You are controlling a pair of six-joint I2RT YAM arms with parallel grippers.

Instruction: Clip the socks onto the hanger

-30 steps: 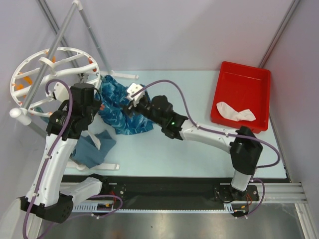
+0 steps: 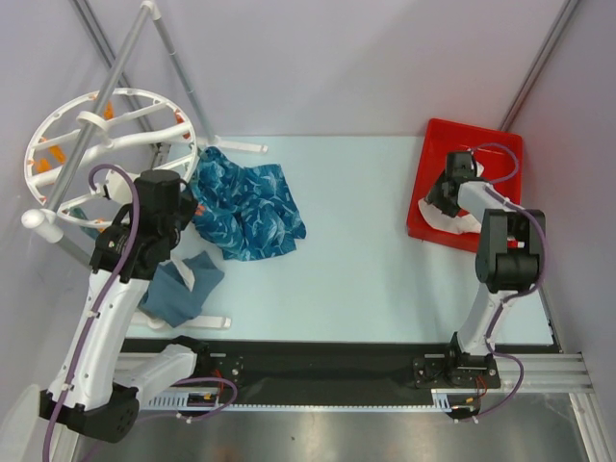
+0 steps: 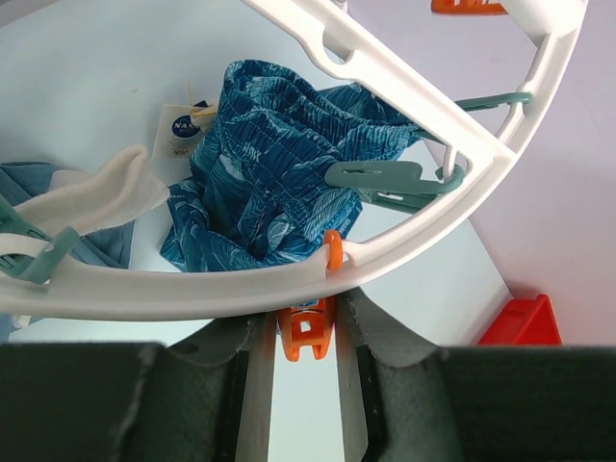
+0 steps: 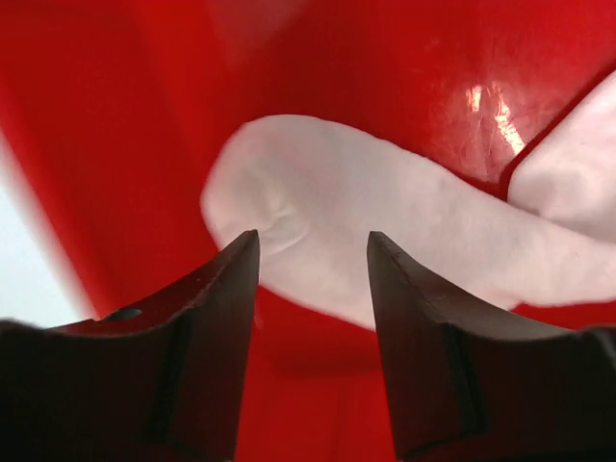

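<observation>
White socks (image 4: pixel 327 192) lie on the floor of the red bin (image 2: pixel 433 164). Over them, inside the bin, my right gripper stands part open with the cloth beneath its fingertips and nothing clearly gripped. At the left, the round white hanger (image 2: pixel 108 144) carries orange and green clips. My left gripper is shut on an orange clip (image 3: pixel 306 322) at the hanger's rim. In the left wrist view a white sock (image 3: pixel 101 195) hangs near a green clip (image 3: pixel 34 250); another green clip (image 3: pixel 385 179) is in front of blue patterned cloth.
The blue leaf-patterned cloth (image 2: pixel 255 212) and a plain blue cloth (image 2: pixel 181 289) are beside and below the hanger. Grey poles (image 2: pixel 175 63) of its stand rise at the left. The table's middle (image 2: pixel 356 231) is clear.
My right arm has swung from beside the patterned cloth across to the right and down into the red bin, over the white socks. The left arm has stayed still.
</observation>
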